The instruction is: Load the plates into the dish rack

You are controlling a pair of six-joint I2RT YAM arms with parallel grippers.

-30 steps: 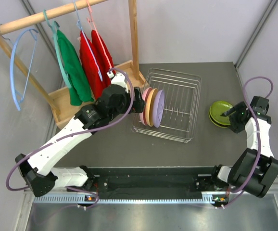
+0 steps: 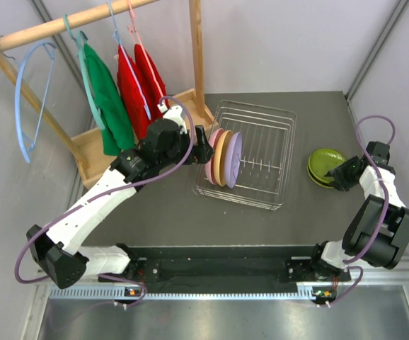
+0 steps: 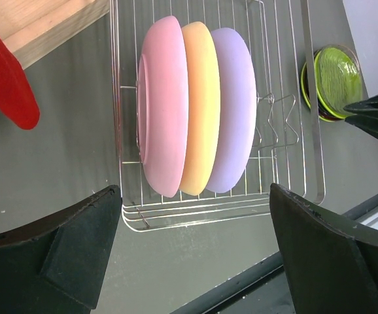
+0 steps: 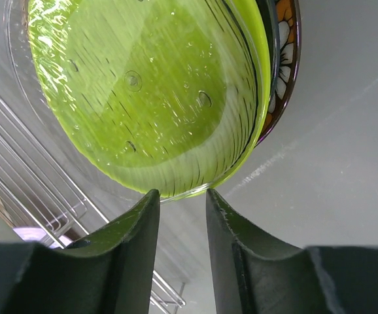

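Three plates, pink [image 3: 165, 108], yellow [image 3: 202, 104] and purple [image 3: 235, 108], stand on edge side by side at the left of the wire dish rack [image 2: 284, 163]. Over the rack's left side my left gripper [image 2: 206, 145] is open, its fingers wide apart and holding nothing. Right of the rack lies a stack topped by a glossy green plate [image 4: 150, 85]. Beneath it show a dark rim and a flower-patterned plate [image 4: 284, 72]. My right gripper is part open at the stack's near edge, the green rim just by its fingertips; contact cannot be told.
A wooden rail [image 2: 56, 27] with a green garment [image 2: 105, 99], red garments [image 2: 135, 88] and a bare blue hanger [image 2: 19, 106] stands at the back left. Most of the rack right of the purple plate is empty. Clear counter separates rack and stack.
My right gripper's fingers have drawn closer together at the green plates, and the right arm's elbow has shifted away from the front edge. My left gripper moved slightly down and toward the back. The plates look unmoved.
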